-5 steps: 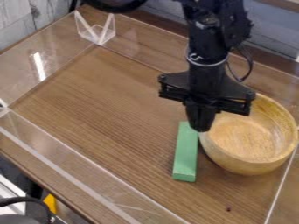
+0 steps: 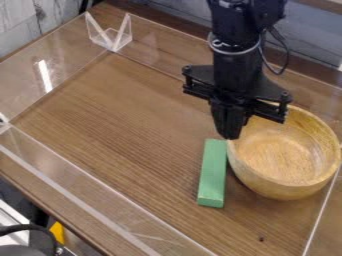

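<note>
The black robot gripper (image 2: 230, 118) hangs from the top centre, over the left rim of a wooden bowl (image 2: 287, 163) on the right. Its fingertip is at the rim; whether anything is between the fingers is hidden. A green block (image 2: 211, 175) lies just left of the bowl, below the gripper.
The wooden table (image 2: 107, 140) is largely clear on the left. A clear plastic holder (image 2: 110, 30) stands at the back left. A dark cable or object (image 2: 27, 237) sits at the lower left edge.
The gripper has risen slightly and its body has turned a little. The green block and bowl look unchanged.
</note>
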